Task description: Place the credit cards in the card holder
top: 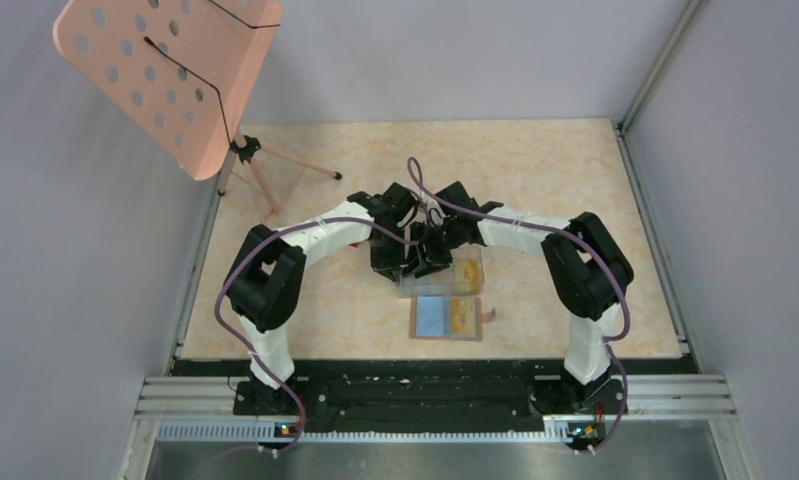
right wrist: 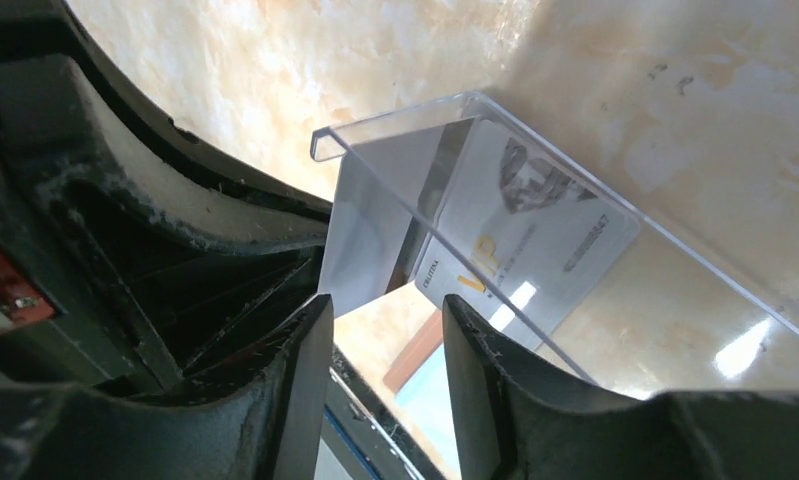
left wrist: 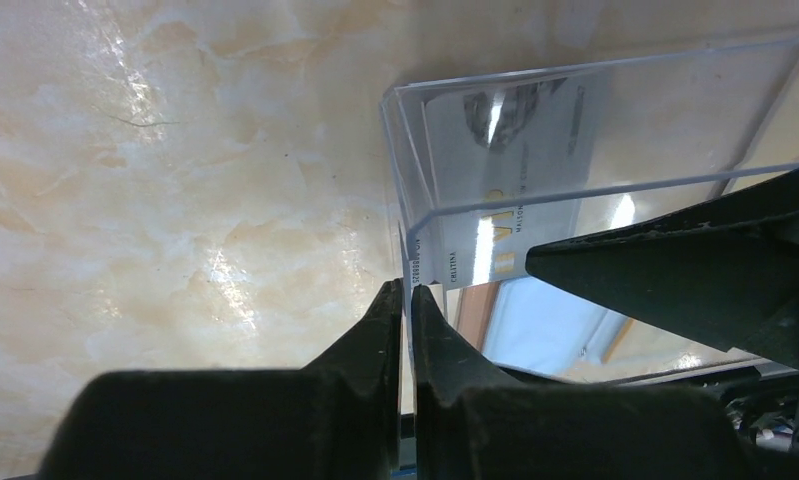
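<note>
In the left wrist view, a clear plastic box (left wrist: 535, 188) holds a grey-white card (left wrist: 555, 115) with gold lettering. My left gripper is shut on the box's left end wall, whose thin edge runs between the fingers. A yellow card (top: 467, 272) lies in the box's right half. From the right wrist camera, my right gripper stands open above the front of the box, with nothing held between its fingers. The grey-white card (right wrist: 525, 225) shows beyond its tips. In front of the box lies the brown card holder (top: 446, 337), with blue and yellow surfaces showing.
The two arms meet closely over the box; the left gripper's dark body (right wrist: 125, 230) fills the left of the right wrist view. A pink stand (top: 250, 165) rises at the back left. Something small and red (top: 355, 244) lies beside the left arm. The table's right side is clear.
</note>
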